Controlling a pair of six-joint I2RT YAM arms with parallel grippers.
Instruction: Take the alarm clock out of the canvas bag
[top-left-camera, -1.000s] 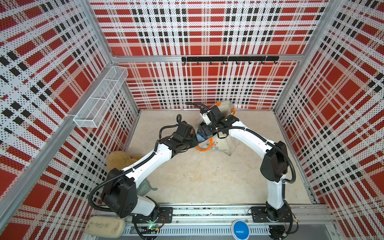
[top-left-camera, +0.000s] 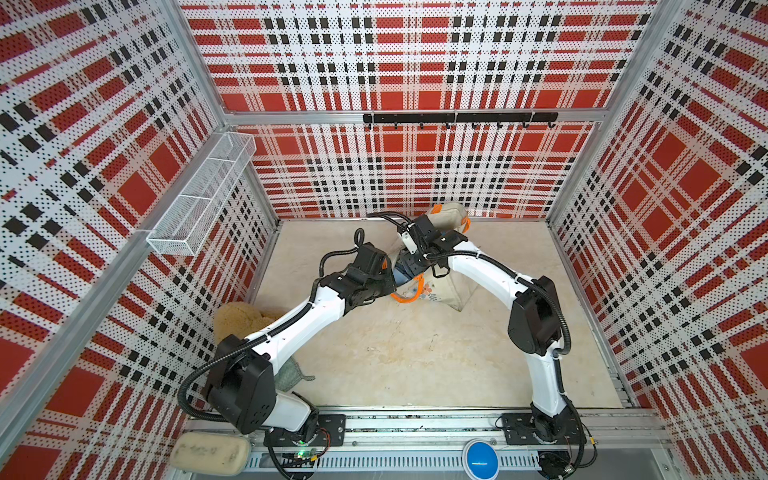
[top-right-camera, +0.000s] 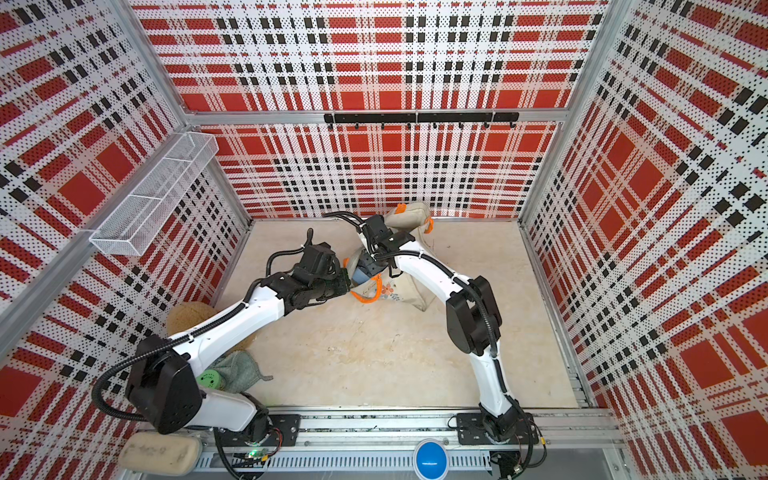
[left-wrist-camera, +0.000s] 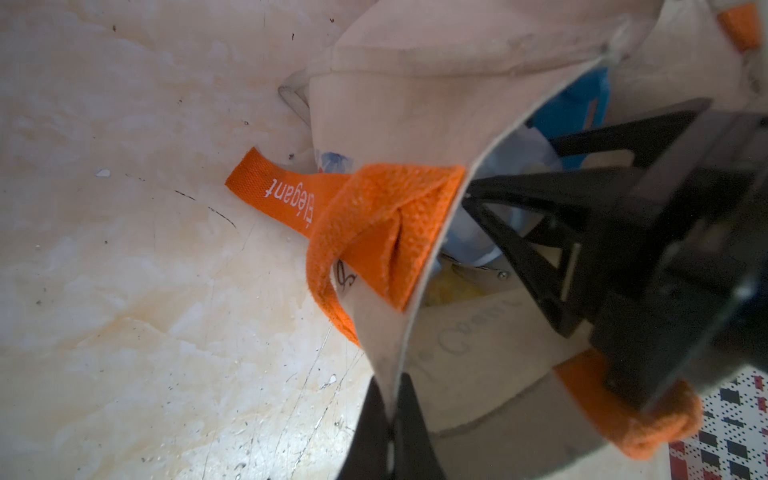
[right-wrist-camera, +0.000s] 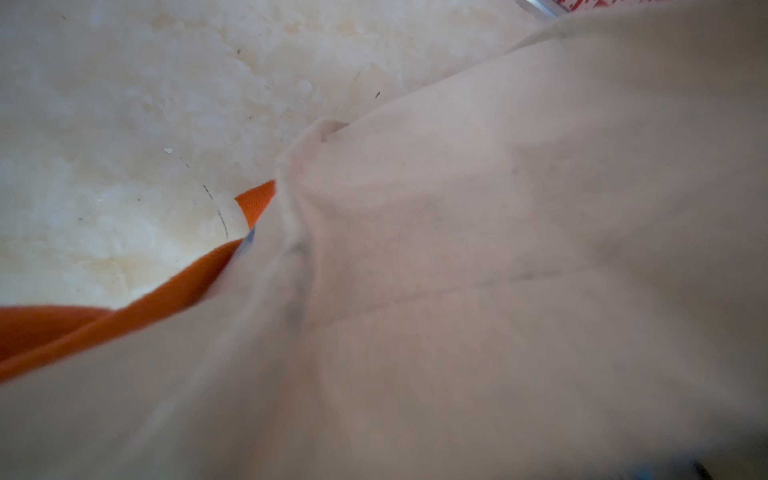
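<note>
The beige canvas bag (top-left-camera: 448, 289) with orange handles (top-left-camera: 409, 299) lies toward the back middle of the table, its mouth facing left. My left gripper is shut on the thin canvas edge of that mouth. My right gripper reaches into the opening, its black fingers (left-wrist-camera: 528, 188) against a pale blue, see-through object (left-wrist-camera: 480, 240) and shut on it. Whether this object is the alarm clock I cannot tell. A brighter blue part (left-wrist-camera: 572, 108) shows behind it. In the right wrist view, canvas (right-wrist-camera: 480, 240) covers most of the scene and hides the fingers.
A brown plush toy (top-left-camera: 236, 320) and a grey-green cloth item (top-left-camera: 292, 374) lie at the left, partly under my left arm. A white wire basket (top-left-camera: 204, 196) hangs on the left wall. The table's front middle and right are clear.
My right arm has shifted slightly to the left, its elbow moving left and its wrist lowering a little at the bag. The left arm and the bag look almost unchanged.
</note>
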